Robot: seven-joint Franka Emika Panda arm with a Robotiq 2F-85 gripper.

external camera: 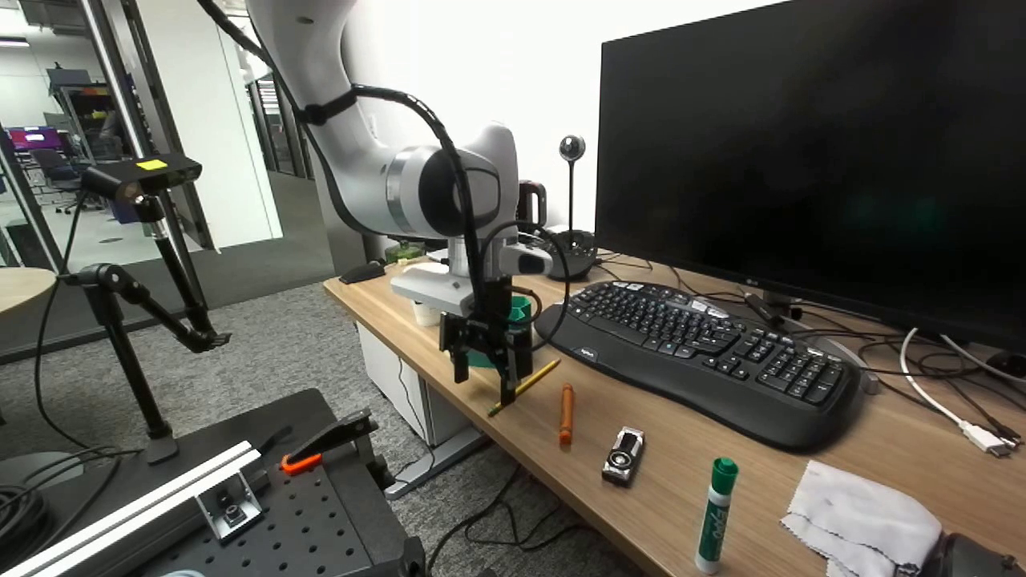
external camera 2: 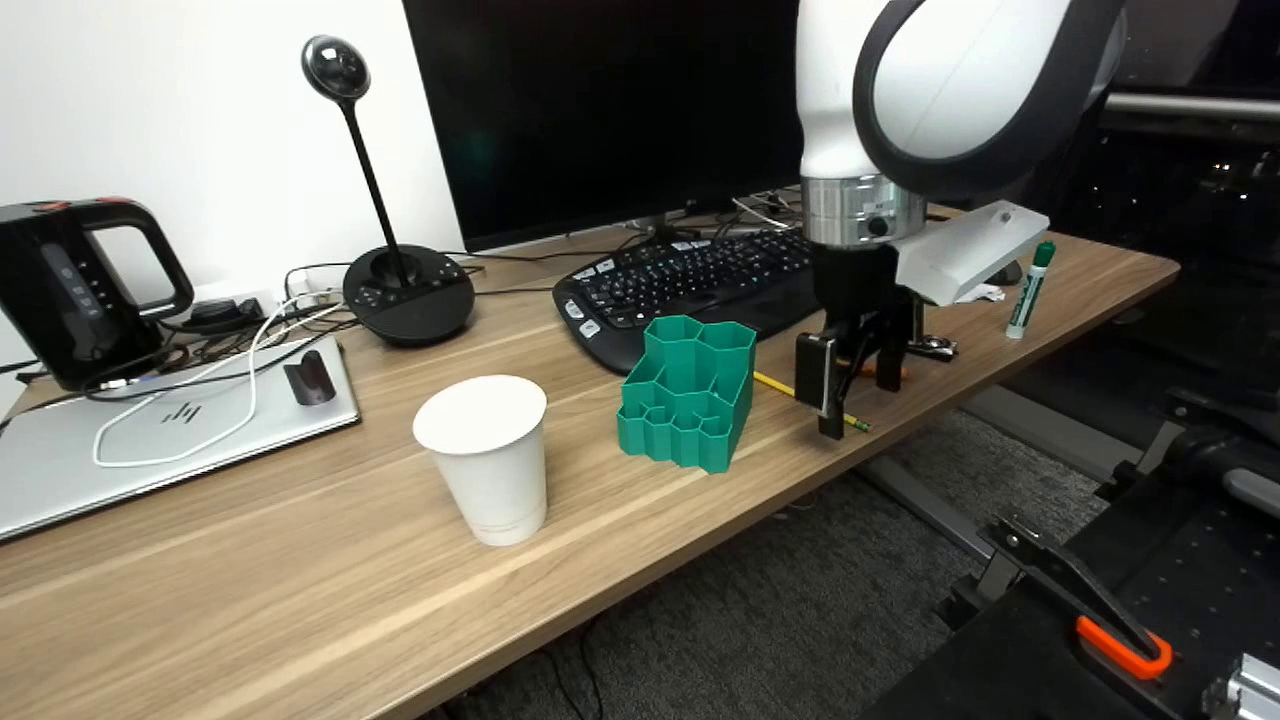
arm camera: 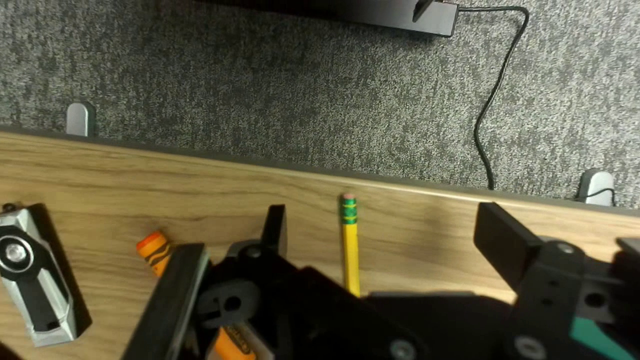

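My gripper is open, low above the desk, its fingers [arm camera: 276, 231] spread to either side of a yellow pencil with nothing clasped. The yellow pencil [arm camera: 351, 255] lies flat, its eraser end toward the desk's front edge; the gripper's body hides its other end in the wrist view. An orange crayon [external camera: 567, 413] rests beside the pencil, nearer the toy-like silver and black object [external camera: 624, 456]. Just behind the gripper in exterior view 1 is the green honeycomb organizer [external camera 2: 690, 390], whose visible cells look empty.
A white paper cup [external camera 2: 489, 468] stands beside the organizer. The black keyboard [external camera: 707, 356] borders the area on the monitor side. Farther along are an upright green marker [external camera: 716, 514] and a grey cloth [external camera: 861, 519]. The desk's front edge is close to the pencil.
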